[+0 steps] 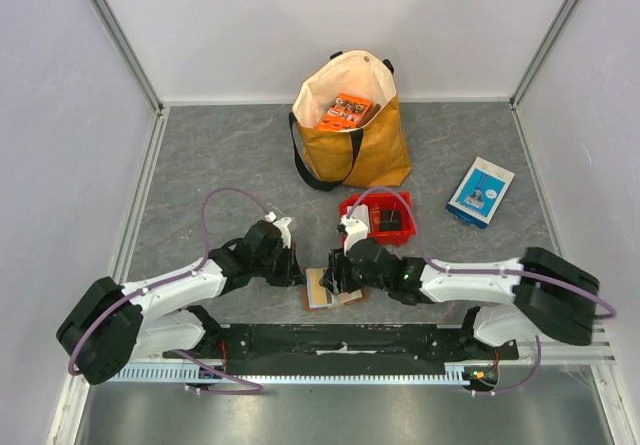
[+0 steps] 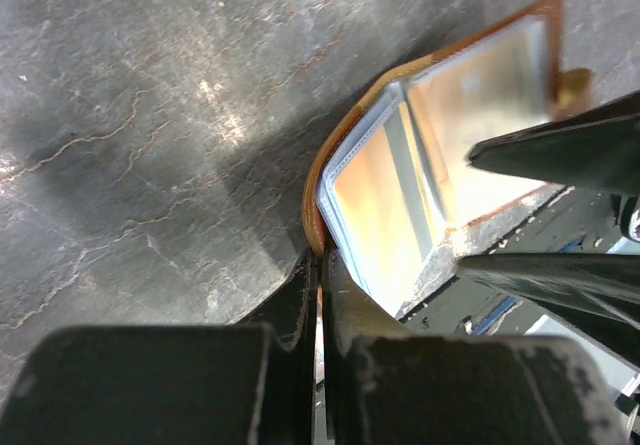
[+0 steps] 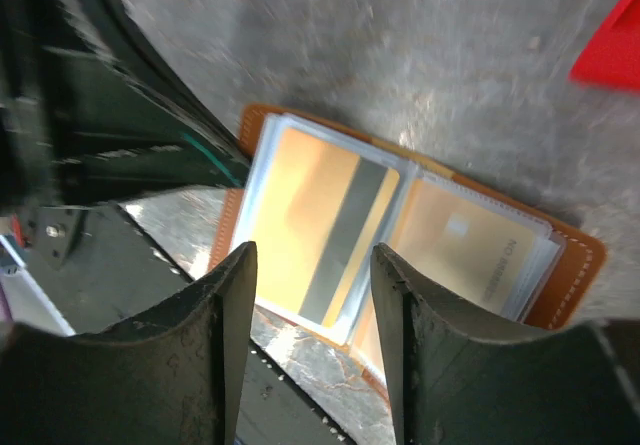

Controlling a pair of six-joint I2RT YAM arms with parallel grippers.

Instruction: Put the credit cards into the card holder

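Observation:
The brown card holder (image 2: pixel 385 82) lies spread open on the grey table, with clear pockets on both halves. My left gripper is shut on its edge. In the right wrist view, a tan credit card (image 3: pixel 290 200) with a grey stripe lies flat in the near-left half and appears to be under the clear plastic. Another tan card (image 3: pixel 465 245) shows through the other half's pocket. My right gripper stands open over the holder, nothing between its fingers. From above, the arms partly cover the holder.
A red basket (image 1: pixel 411 214) with dark items sits just behind the right gripper. Farther back stands a yellow bag (image 1: pixel 345 155), with a blue-and-white box (image 1: pixel 482 193) to the right. Bare table lies to the left and back left.

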